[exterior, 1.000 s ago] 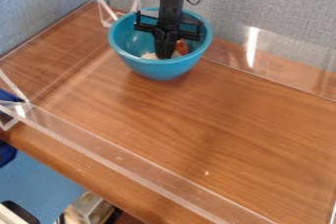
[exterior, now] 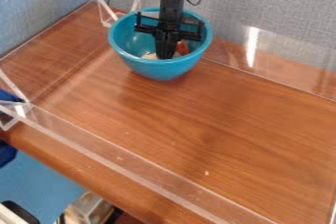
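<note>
My black gripper (exterior: 165, 51) reaches down from the top into a light blue bowl (exterior: 144, 67) at the back of the wooden table. Its fingertips are low inside the bowl and look shut, though the bowl and the small size make them hard to see. A small pale and orange-red item lies in the bowl around the fingertips, partly hidden by the gripper.
The wooden table (exterior: 223, 140) is bare in front and to the right of the bowl. Clear low barriers run along its edges, with grey walls behind and at left. A dark blue object (exterior: 7, 98) sits at the far left edge.
The gripper has shifted very slightly within the bowl over the last second; the bowl stays in place.
</note>
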